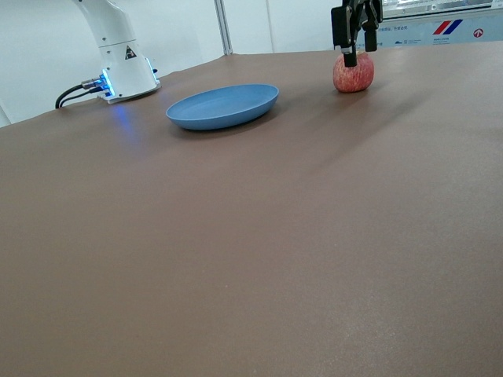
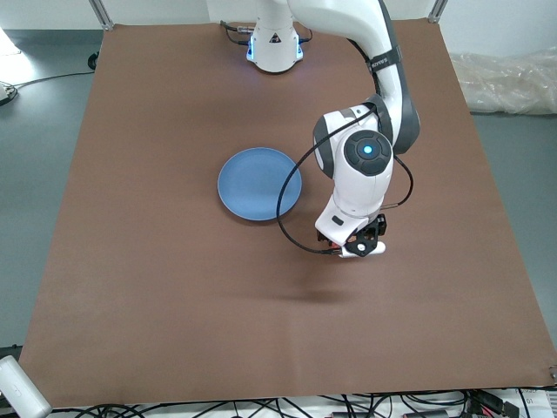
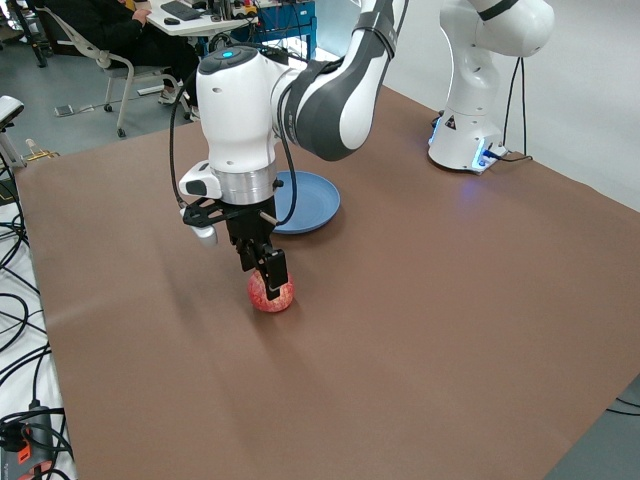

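A red apple (image 1: pixel 353 77) (image 3: pixel 261 297) rests on the brown table. The black gripper (image 1: pixel 360 43) (image 3: pixel 267 278) hangs downward just over it, its fingers around the apple's upper part as seen in the right view; whether they are open or shut is unclear. In the left view the gripper (image 2: pixel 352 239) sits beneath the white wrist housing and the apple is hidden. A blue plate (image 2: pixel 258 181) (image 1: pixel 222 107) (image 3: pixel 308 204) lies flat and empty beside the arm, farther back in the left view.
The arm's base (image 2: pixel 274 43) stands at the table's back. The arm's base (image 3: pixel 472 120) appears at the right view's back. Cables line the near table edge in the left view. Much of the brown tabletop (image 2: pixel 174 305) is clear.
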